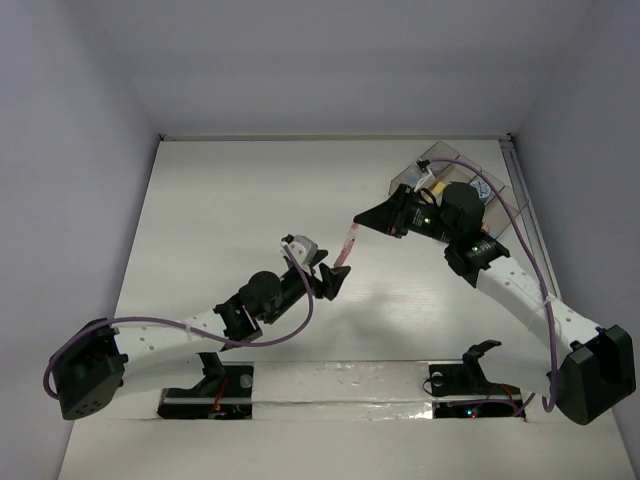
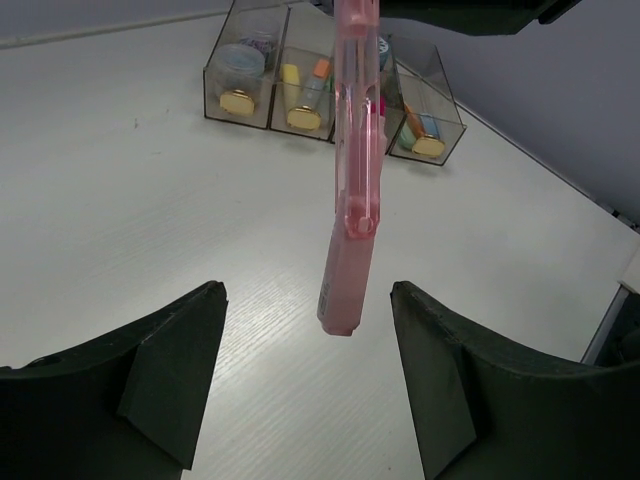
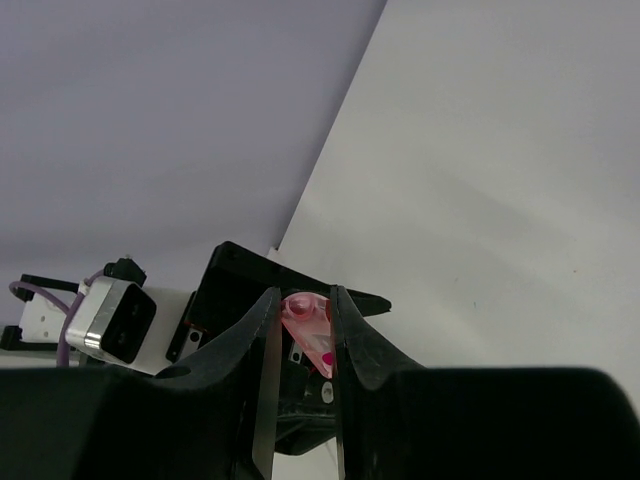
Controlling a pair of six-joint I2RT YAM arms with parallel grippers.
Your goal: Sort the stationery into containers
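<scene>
A pink translucent stick-shaped item [image 1: 347, 246], perhaps a pen or cutter, hangs slanting above the middle of the table. My right gripper [image 1: 358, 222] is shut on its upper end; the right wrist view shows the pink item [image 3: 307, 325] pinched between the fingertips. Around its lower end stands my left gripper [image 1: 338, 272], fingers apart. In the left wrist view the pink item's [image 2: 347, 275] lower end lies between the left fingers, with a gap on both sides and no contact visible.
Clear divided containers [image 2: 235, 75] stand at the back right, holding several small items, among them a yellow piece [image 2: 291, 85] and an orange-tipped one [image 2: 320, 75]. The right arm partly covers them in the top view. Most of the white table [image 1: 240, 200] is bare.
</scene>
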